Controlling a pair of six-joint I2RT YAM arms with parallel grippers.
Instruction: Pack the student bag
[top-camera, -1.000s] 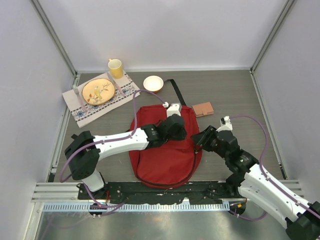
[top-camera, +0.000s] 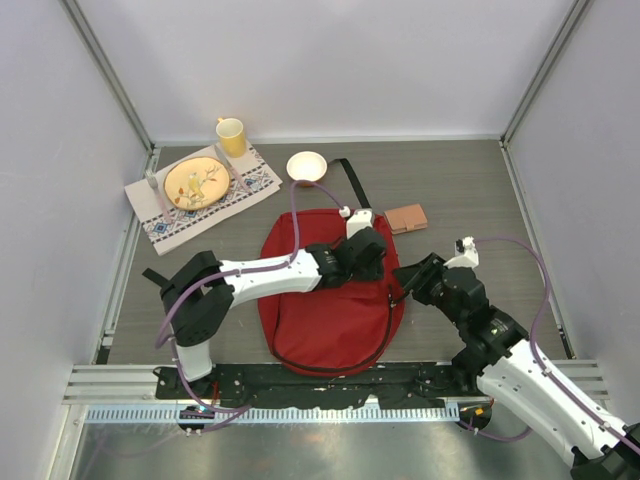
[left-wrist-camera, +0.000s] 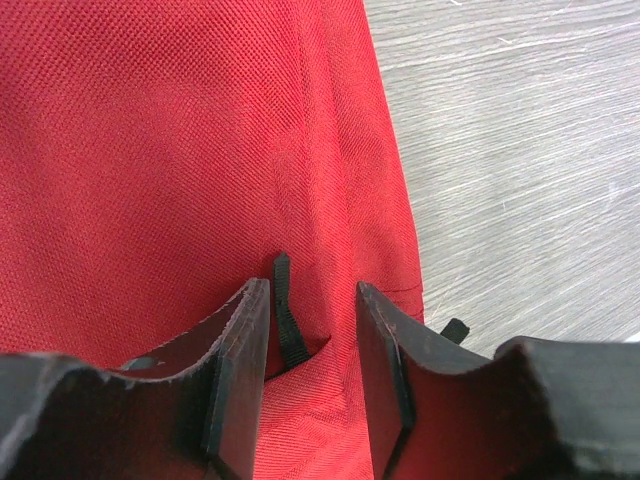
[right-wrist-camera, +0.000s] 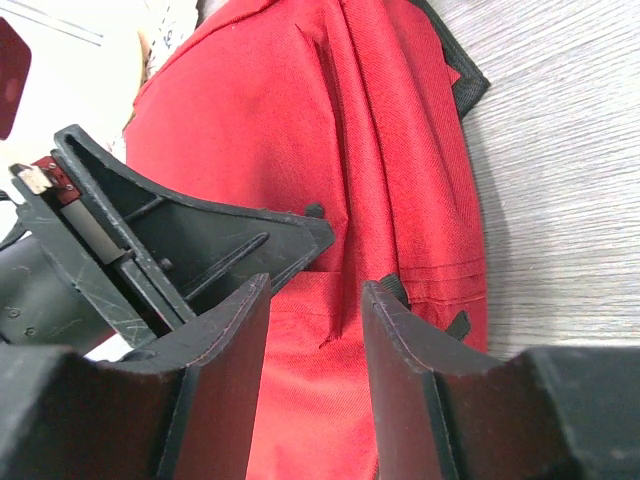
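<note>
The red bag lies flat in the middle of the table, a dark zip curving over its front. Above its right side is my left gripper, its fingers part open; red fabric and a black zip pull show in the gap. At the bag's right edge stands my right gripper, also part open. Between and beyond its fingers lie a red fabric fold and, at upper left, the black left gripper finger. No grip on the fabric shows in either wrist view. The left arm hides part of the bag's upper half.
A brown wallet lies right of the bag's top, near a black strap. Behind are a white bowl, a yellow mug and a patterned plate on a placemat. Table at far right is clear.
The left arm has shifted rightward across the bag, bringing its gripper closer to the right one. My right arm has moved slightly right and toward the front. The bag looks unchanged.
</note>
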